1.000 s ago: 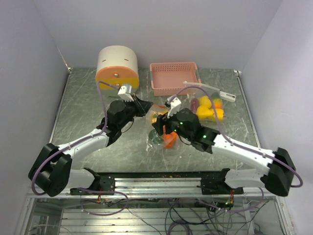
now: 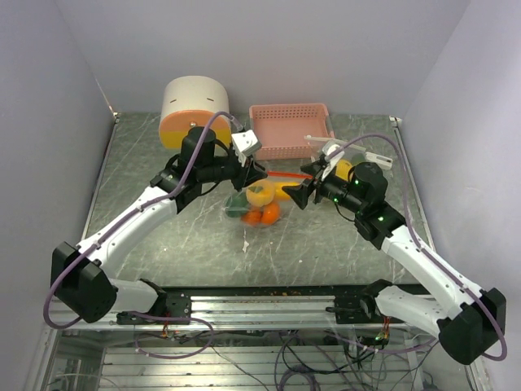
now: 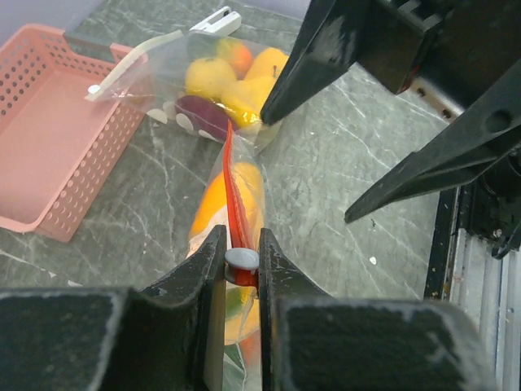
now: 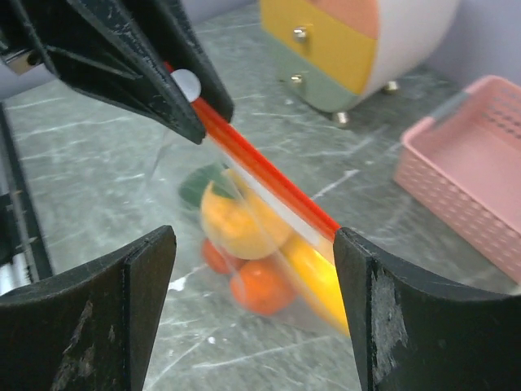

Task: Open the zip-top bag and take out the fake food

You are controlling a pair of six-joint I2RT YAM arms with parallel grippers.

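A clear zip top bag [image 2: 283,192] with a red zip strip [image 4: 260,167] hangs over the middle of the table. Through its plastic show yellow, orange and green fake food [image 2: 260,194]. My left gripper is closed around the red strip at the bag's left end, its pale slider [image 3: 242,259] showing between the fingertips. At the strip's other end, my right gripper stands open. The strip's free end lies beside one right fingertip [image 4: 352,244]; whether they touch, I cannot tell.
Another clear bag with fake food [image 3: 232,90] lies behind the right gripper, a white clip bar [image 2: 378,160] near it. The pink basket [image 2: 285,151] stands at the back, left of it a small rounded chest of drawers. The front of the table is clear.
The left gripper moved to the right. The right gripper, earlier over the bag's front, has moved right and back to the strip's right end.
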